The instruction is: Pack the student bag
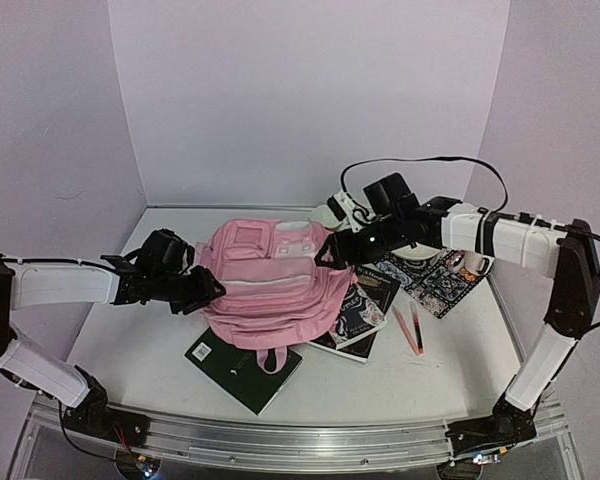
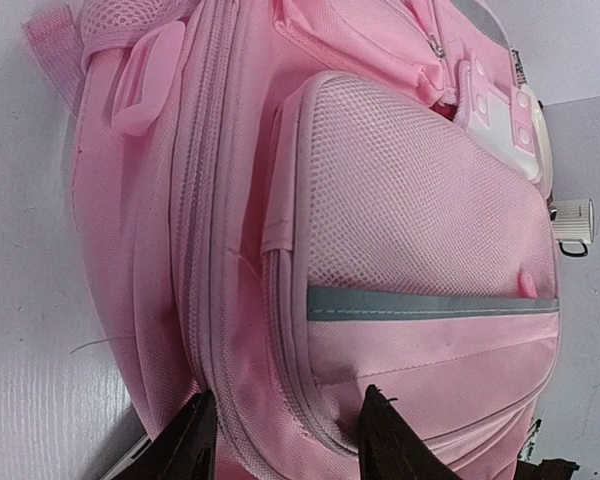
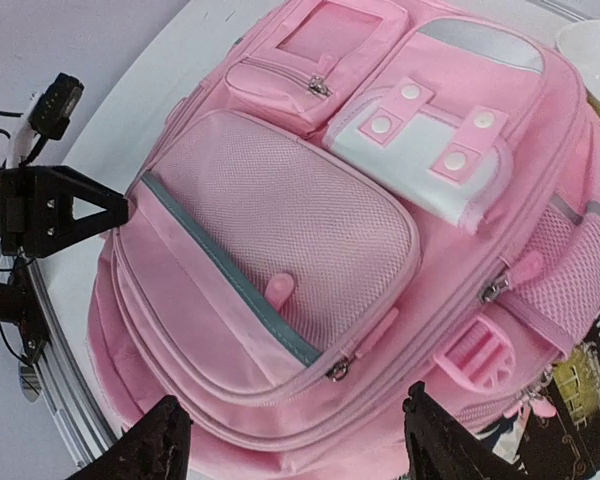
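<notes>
A pink student bag point(image 1: 265, 270) lies flat mid-table, its front pocket point(image 3: 280, 190) with a grey strip facing up. At the bag's left side is my left gripper point(image 1: 195, 295); its fingers point(image 2: 195, 445) stand apart, with the bag's pink edge point(image 2: 270, 420) running between them. Whether they pinch the fabric cannot be made out. My right gripper point(image 1: 332, 255) is over the bag's right side, open. Between its widely parted fingers the bag's lower edge shows below, with no fabric visibly caught. Zipper pulls point(image 3: 340, 368) lie along the pocket's edge.
A dark green book point(image 1: 240, 370) lies partly under the bag's front. Dark books point(image 1: 358, 315) lie at its right, beside two pens point(image 1: 410, 328). A patterned black sheet point(image 1: 435, 285) and a white cup point(image 1: 477, 262) are farther right. The front right table is clear.
</notes>
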